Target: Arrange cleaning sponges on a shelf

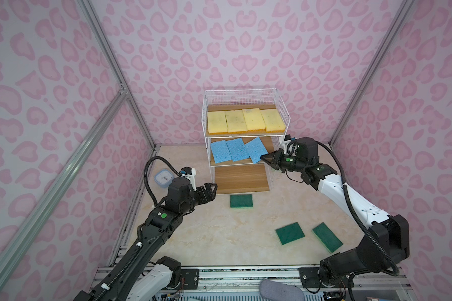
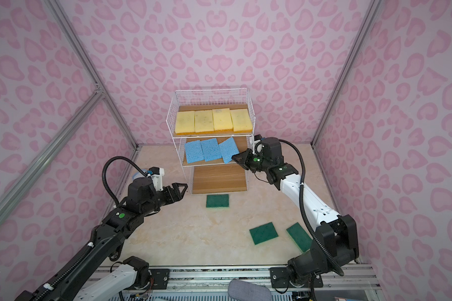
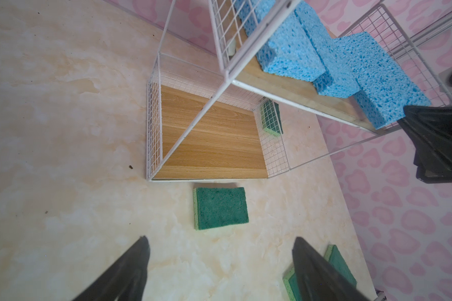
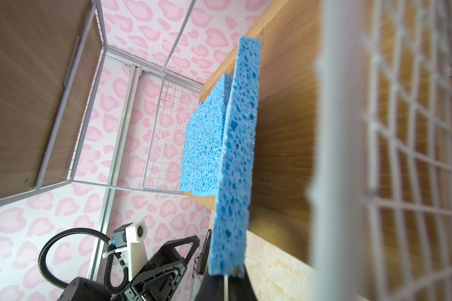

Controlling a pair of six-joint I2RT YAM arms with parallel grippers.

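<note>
The white wire shelf [image 1: 238,180] holds yellow sponges [image 1: 236,123] on top and three blue sponges [image 1: 220,150] on the middle level; its wooden bottom level is bare. My right gripper [image 1: 266,158] is at the right front corner of the middle level, against the rightmost blue sponge [image 4: 236,125]; in the right wrist view its fingers are mostly hidden behind that sponge, apparently shut. My left gripper [image 1: 209,191] stands apart at the lower left of the shelf, open and empty. Green sponges [image 3: 221,206] lie on the table, one before the shelf and others at front right.
A blue-rimmed object [image 1: 163,177] sits left of the shelf. Bare table [image 1: 201,235] lies at front centre and left. Patterned walls and metal rails enclose the space. In the left wrist view another green sponge [image 3: 271,113] stands behind the shelf's side.
</note>
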